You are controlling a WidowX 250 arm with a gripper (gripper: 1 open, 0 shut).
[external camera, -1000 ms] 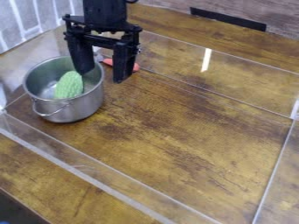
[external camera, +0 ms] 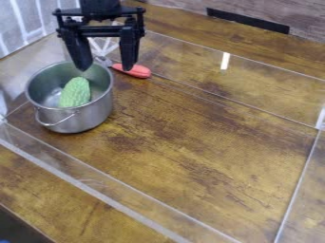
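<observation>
My black gripper hangs open at the upper left, over the back rim of a steel pot, with nothing visible between its fingers. A pale green oblong object lies inside the pot. A red-handled utensil lies on the table behind and to the right of the pot, its left part partly hidden by the gripper.
The wooden table is clear across the middle and right. Thin pale strips or edges run along its left, front and right sides. A dark slot or bar sits at the back right.
My gripper has moved a little left and up, showing more of the red-handled utensil. The pot and the green object look unmoved.
</observation>
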